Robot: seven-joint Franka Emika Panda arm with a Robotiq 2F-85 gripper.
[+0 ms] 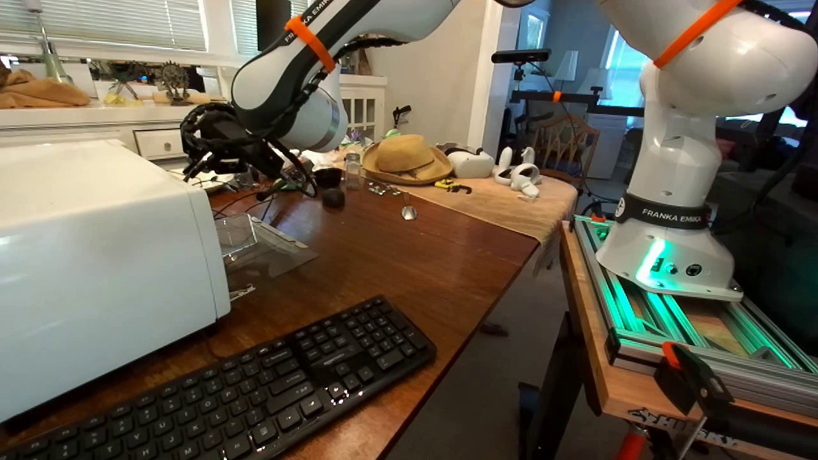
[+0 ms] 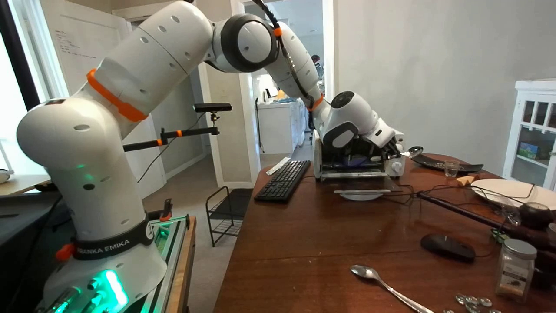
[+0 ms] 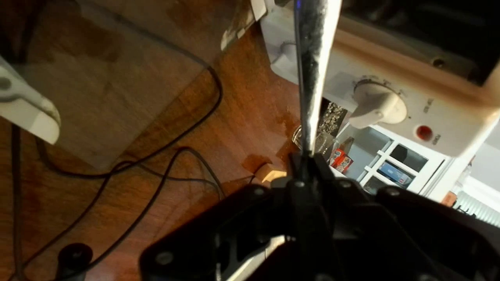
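Observation:
In the wrist view my gripper is shut on a long shiny metal utensil (image 3: 315, 70), its shaft running up from the fingertips. A spoon bowl (image 2: 415, 151) sticks out beside the gripper (image 2: 392, 150) in exterior view 2, apparently part of the same utensil. A white toaster oven (image 1: 100, 253) stands with its glass door (image 2: 359, 185) lowered. My gripper is at the oven's front, close to its dial side; how far the utensil reaches inside is hidden. The dial (image 3: 380, 104) and red light (image 3: 424, 133) show beside the shaft.
Another spoon (image 2: 383, 284) lies on the table near a black mouse (image 2: 448, 247) and a glass jar (image 2: 516, 268). Black cables (image 3: 154, 175) loop over the wood by the oven door. A keyboard (image 1: 299, 375) lies in front of the oven. The table's middle is mostly clear.

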